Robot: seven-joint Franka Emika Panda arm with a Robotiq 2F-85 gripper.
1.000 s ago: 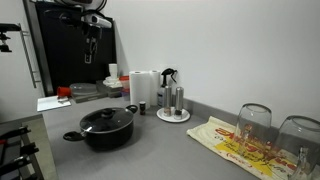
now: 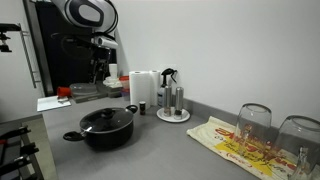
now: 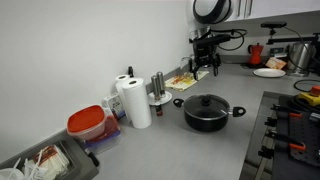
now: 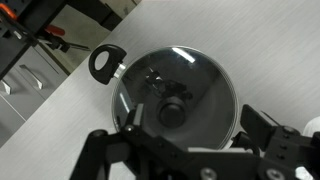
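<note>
A black pot point(image 2: 110, 139) with two side handles stands on the grey table, covered by a glass lid point(image 3: 222, 106) with a dark knob point(image 3: 206, 100). Above and apart from it hangs my gripper point(image 3: 205, 73), open and empty, with its fingers pointing down. From the wrist view, I look straight down on the lid point(image 4: 200, 75); the knob point(image 4: 172, 116) appears between my spread fingers. One pot handle point(image 4: 106, 64) shows at the upper left, while the opposite handle is mostly hidden by the gripper.
Shakers and a mill point(image 2: 179, 100) stand on a white plate point(image 2: 173, 116) behind the pot. Paper towels point(image 3: 136, 103), a red-lidded container point(image 3: 86, 122) and a dish rack point(image 3: 45, 160) are beyond. Two glass jars point(image 2: 254, 122) stand near a yellow cloth point(image 2: 228, 143). The front table is clear.
My gripper has come down and slightly to the right in exterior view 1, closer to the pot. The pot and lid have not moved.
</note>
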